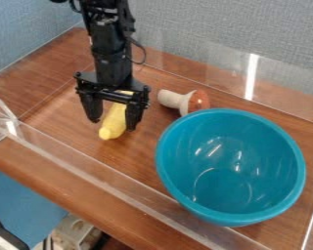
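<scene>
My gripper (112, 104) hangs over the wooden table, open, its dark fingers spread either side of a yellow elongated object (112, 127), which looks like a banana and lies lengthwise toward the front. The gripper partly hides the object's back end; whether the fingers touch it I cannot tell.
A large empty teal bowl (230, 166) fills the right front. Behind it lies a pale and red-orange object (180, 101). A clear low barrier runs along the table's front edge, and a grey textured wall stands at the back. The left of the table (42, 83) is clear.
</scene>
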